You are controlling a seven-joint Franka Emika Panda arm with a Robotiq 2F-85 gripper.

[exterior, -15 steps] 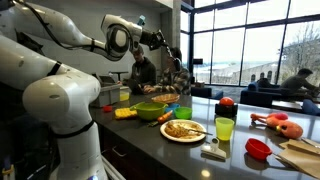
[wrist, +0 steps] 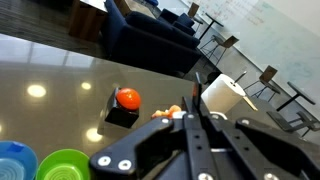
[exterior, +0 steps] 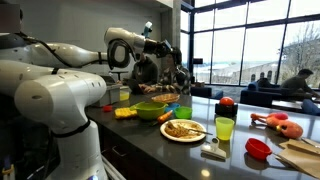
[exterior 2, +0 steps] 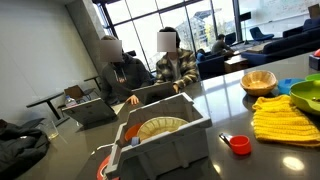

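Observation:
High above the far part of the table, my gripper (exterior: 184,82) points outward across the table, tilted only a little down, clear of everything on the tabletop. In the wrist view the fingers of my gripper are closed around a thin dark upright object (wrist: 197,88); what it is cannot be made out. A plate of food (exterior: 184,131) lies on the near part of the table, with a green bowl (exterior: 150,109) behind it on the left. A green cup (exterior: 182,113) and a yellow-green cup (exterior: 224,128) stand close by.
A red bowl (exterior: 258,149) sits at the right, near red-orange toys (exterior: 285,125). A red ball on a black box (wrist: 128,99) stands toward the back. A grey bin (exterior 2: 165,145) occupies another table area. Two people sit behind the table.
My arm has swung forward and a little down, carrying the gripper lower and to the right in exterior view 1. The things on the table have stayed put.

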